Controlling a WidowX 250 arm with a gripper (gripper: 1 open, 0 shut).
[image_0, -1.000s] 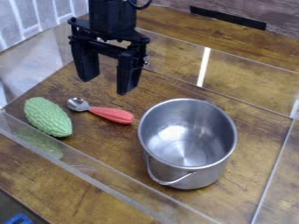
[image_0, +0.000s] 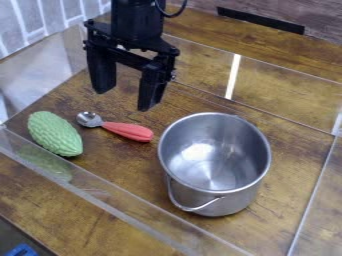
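Observation:
The black gripper (image_0: 127, 80) hangs open in the upper left of the camera view, above the wooden surface, with nothing visible between its fingers. Below it lies a spoon with a red handle (image_0: 127, 131) and a silver head. A bumpy green vegetable-like object (image_0: 54, 134) rests to the left of the spoon. A steel pot (image_0: 214, 180) with a wire handle stands at the lower right, apparently empty.
Clear walls border the wooden floor (image_0: 274, 85) along the left, front and right. The back right of the floor is free. A white slatted object is at the upper left corner.
The gripper has shifted very slightly and turned a little; the spoon, green object and pot have not moved.

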